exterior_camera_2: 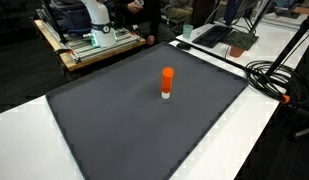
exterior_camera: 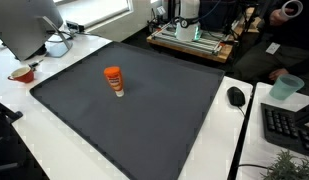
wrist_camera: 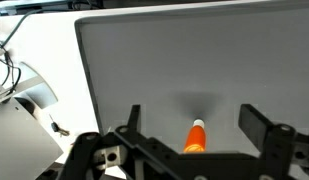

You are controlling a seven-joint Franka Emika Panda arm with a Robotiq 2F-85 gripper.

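Note:
An orange bottle-like object with a white lower end stands upright on the grey board. It shows left of centre in exterior view 1 (exterior_camera: pixel 114 78) and toward the back in exterior view 2 (exterior_camera_2: pixel 167 80). In the wrist view the orange object (wrist_camera: pixel 195 137) appears low in the picture, between the dark fingers but with wide space to either side. My gripper is open and holds nothing. Neither exterior view clearly shows it.
Most of the grey board (exterior_camera: pixel 144 120) is bare. Off its right side lie a black mouse (exterior_camera: pixel 236 97), a keyboard (exterior_camera: pixel 288 130) and a pale green cup (exterior_camera: pixel 286 87). A red cup (exterior_camera: pixel 23 74) sits at the far left. Coiled black cable (exterior_camera_2: pixel 277 78) lies beside the board.

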